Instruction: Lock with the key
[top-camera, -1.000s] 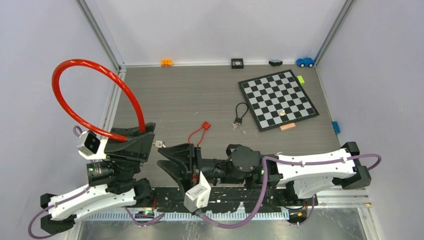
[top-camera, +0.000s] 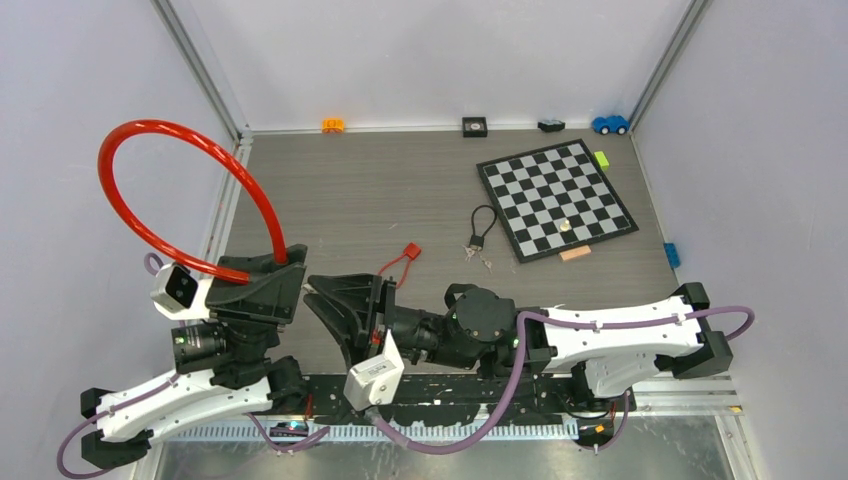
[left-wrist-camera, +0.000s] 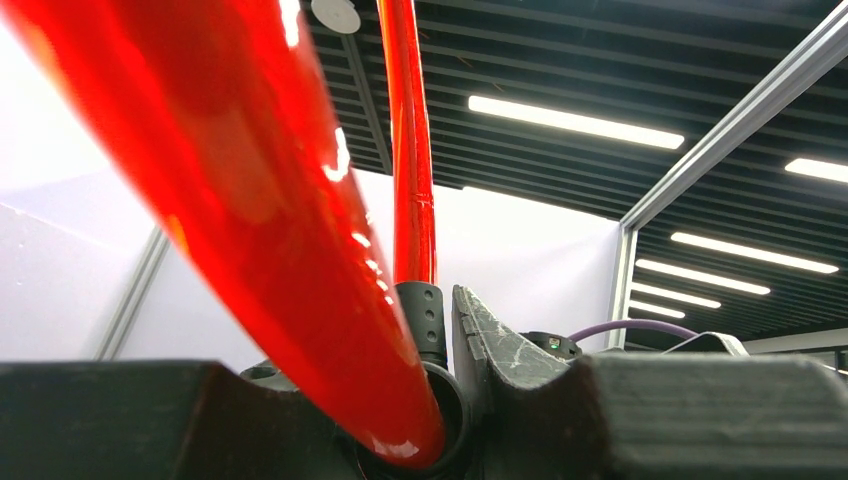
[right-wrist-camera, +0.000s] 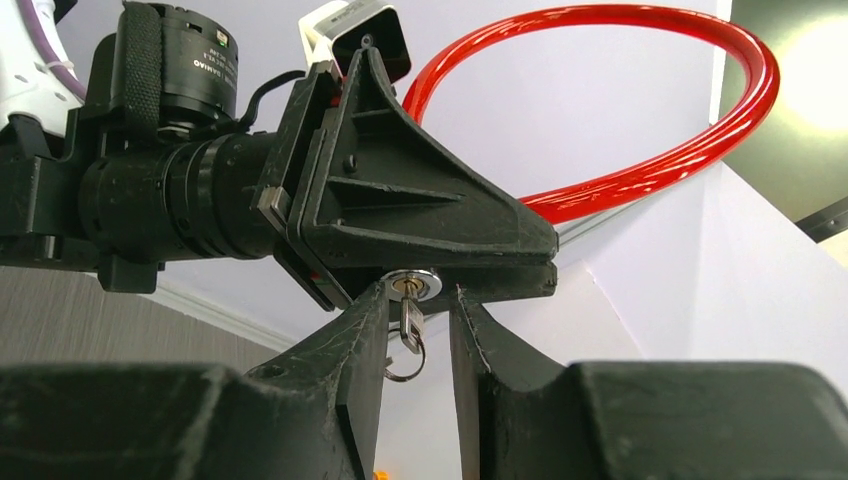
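My left gripper (top-camera: 282, 290) is shut on the red U-lock (top-camera: 128, 210), its loop raised above the gripper; in the left wrist view the red shackle (left-wrist-camera: 412, 200) fills much of the frame. In the right wrist view a key (right-wrist-camera: 411, 325) with a ring sits in the lock's cylinder (right-wrist-camera: 425, 283), between the left gripper's fingers. My right gripper faces it with its fingers part open, the key in the gap between them; whether they touch it I cannot tell.
A chessboard (top-camera: 540, 185) lies at the right of the table. A small black cable lock with keys (top-camera: 477, 241) and a red one (top-camera: 412, 251) lie mid-table. Small toys line the back edge. The centre-left table is clear.
My right gripper has shifted slightly left and up in the top view, closer to the key. The left gripper and red lock have moved very slightly.
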